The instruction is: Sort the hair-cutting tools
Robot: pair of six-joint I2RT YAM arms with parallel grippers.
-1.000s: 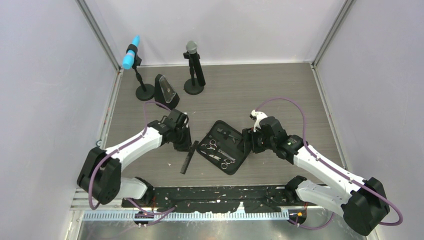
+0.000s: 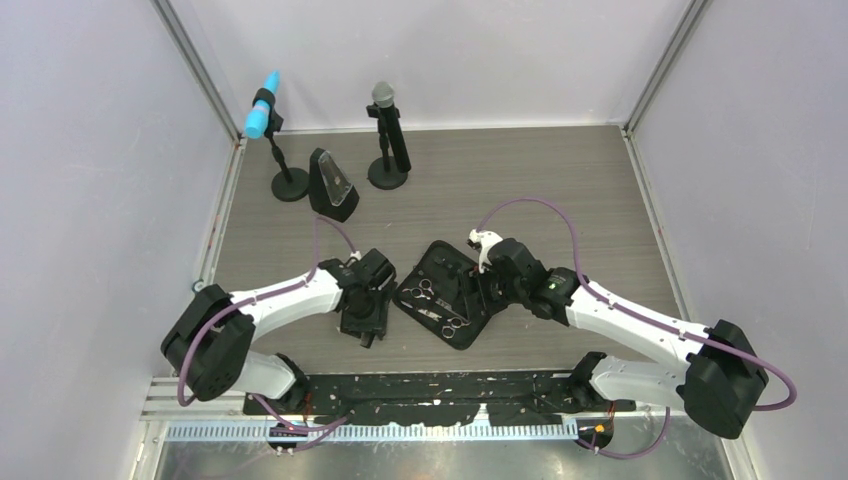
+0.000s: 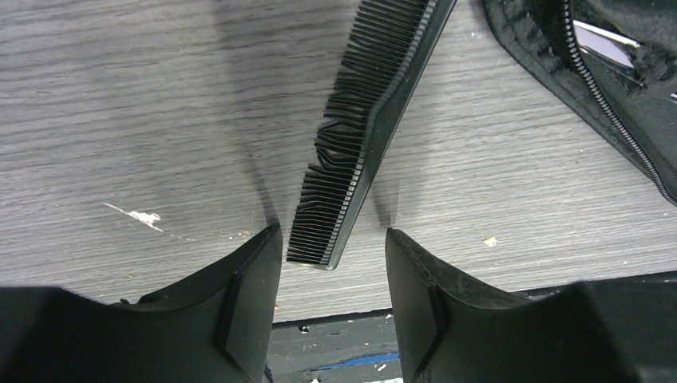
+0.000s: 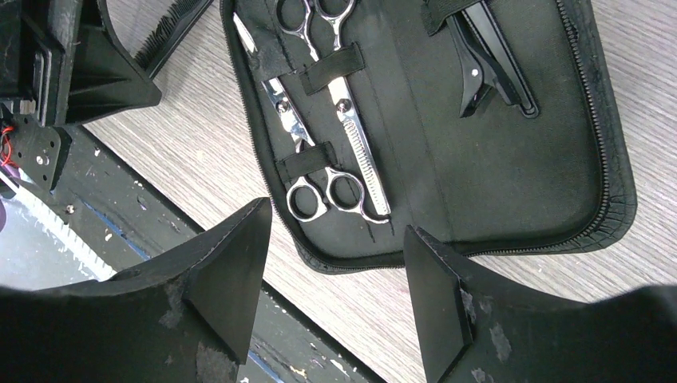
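A black comb [image 3: 351, 152] lies on the table in the left wrist view, its near end between the fingers of my left gripper, which is open above it without gripping. In the top view that gripper [image 2: 366, 335] covers most of the comb. The black zip case [image 4: 495, 183] lies spread open to the right. Silver scissors [image 4: 289, 120], thinning shears [image 4: 351, 120] and a black clip [image 4: 483, 60] sit under its straps. Over the right part of the case, my right gripper stands open with nothing between its fingers.
At the back left are a blue microphone [image 2: 262, 112] on a stand, a black metronome [image 2: 332, 188] and a grey-headed microphone [image 2: 390, 125] on its stand. The table [image 2: 560, 170] is bare at the back right.
My left gripper came toward the front and right, from behind the comb to over it. My right gripper shifted left over the case. Comb and case stayed put.
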